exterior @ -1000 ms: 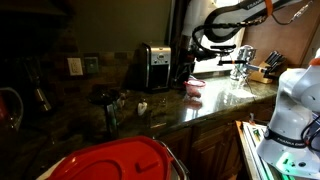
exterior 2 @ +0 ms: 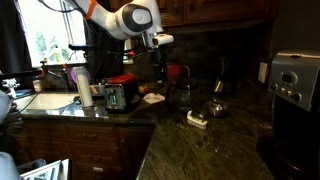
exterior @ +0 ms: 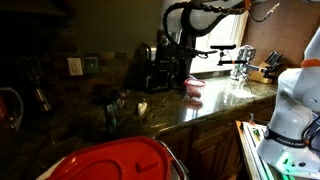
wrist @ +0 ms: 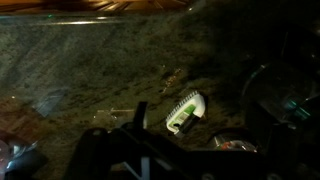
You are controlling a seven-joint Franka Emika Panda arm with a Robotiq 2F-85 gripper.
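A white scrub brush with green on it (wrist: 186, 112) lies on the dark stone counter. In exterior view 2 a small white object (exterior 2: 197, 119), likely the same brush, rests near the back of the counter; in exterior view 1 a pale object (exterior: 142, 106) shows there too. My gripper hangs above the counter, open, its dark fingers spread with nothing held between them. The brush appears below the gap, nearer the left finger (wrist: 139, 115). Dim light blurs the finger outlines.
A metal pot (exterior 2: 216, 106) and dark glassware stand close to the brush. A large red tray (exterior: 115, 160) fills the front left in exterior view 1. A pink bowl (exterior: 194, 88) sits farther right. Bare counter (exterior 2: 205, 155) spreads out in front of the brush.
In exterior view 1 my arm has swung left, away from the window side, and now covers much of the silver coffee maker. The objects on the counter have not visibly moved.
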